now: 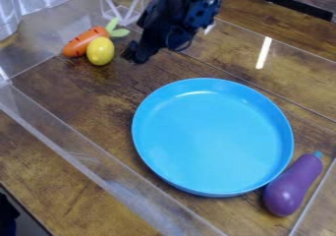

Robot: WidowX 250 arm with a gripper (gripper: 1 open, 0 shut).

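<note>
The dark gripper (140, 51) hangs at the top middle, a short way right of a yellow egg-shaped item (100, 51) and an orange toy carrot (82, 41) with green top. Whether its fingers are open or shut is unclear against the dark wood. A large empty blue plate (211, 137) lies at centre right. A purple toy eggplant (292, 184) lies at the lower right, beside the plate.
The wooden surface (59, 122) is bare left of the plate. Clear plastic walls run along the left and front edges and at the right.
</note>
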